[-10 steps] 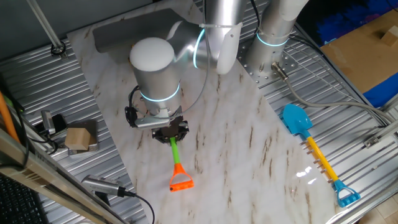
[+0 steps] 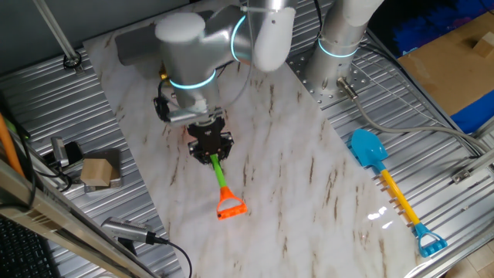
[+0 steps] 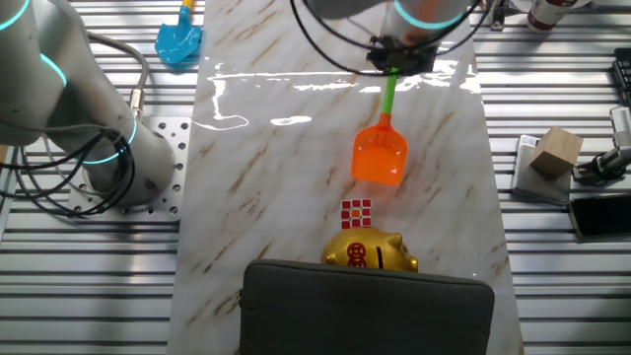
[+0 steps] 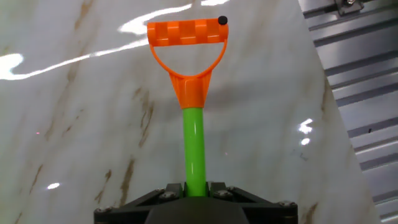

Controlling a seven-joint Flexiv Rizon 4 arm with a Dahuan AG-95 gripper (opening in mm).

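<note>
My gripper (image 2: 211, 157) is shut on the green shaft of a toy shovel (image 2: 219, 174). In the wrist view the shovel's orange handle (image 4: 190, 87) points away from the fingers, with the green shaft (image 4: 194, 149) running back between the fingers. Exterior view 2 shows its orange blade (image 3: 380, 155) on the other side of my gripper (image 3: 399, 61), hanging towards a red-and-white cube (image 3: 356, 213) and a golden piggy bank (image 3: 370, 248). A dark grey case (image 3: 365, 311) hides the lower part of the piggy bank.
A blue and yellow shovel (image 2: 395, 193) lies at the table's right edge. A wooden block (image 2: 96, 172) sits off the marble top on the left, near a cabled device (image 2: 130, 231). The middle of the marble top (image 2: 301, 177) is clear.
My gripper has moved up the picture, towards the dark case, and carried the shovel with it. The shovel's handle has swung slightly to the right. The blue shovel has stayed put.
</note>
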